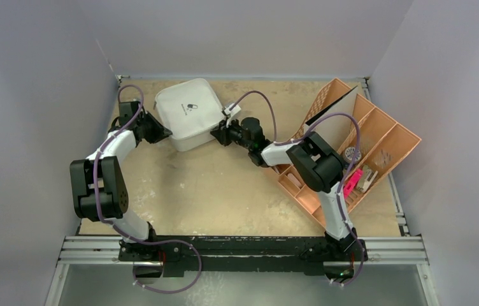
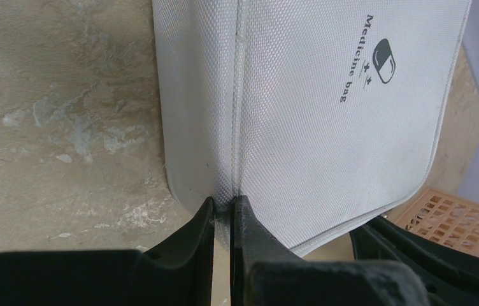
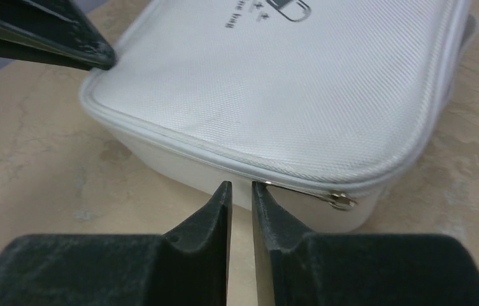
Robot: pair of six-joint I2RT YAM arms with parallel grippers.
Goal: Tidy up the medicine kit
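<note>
The white medicine bag lies closed at the back left of the board, its printed lid facing up. My left gripper is shut on the bag's zipped edge at its near-left side. My right gripper is shut at the bag's right side, just below a metal zipper pull, with nothing seen between its fingertips. In the right wrist view a black finger of the left gripper touches or nearly touches the lid's far corner; which part it is is unclear.
An orange compartment organizer stands on the right, partly under my right arm, holding a white board, a round item, a pink item and other small things. The middle and front of the board are clear, with grey walls around the back and sides.
</note>
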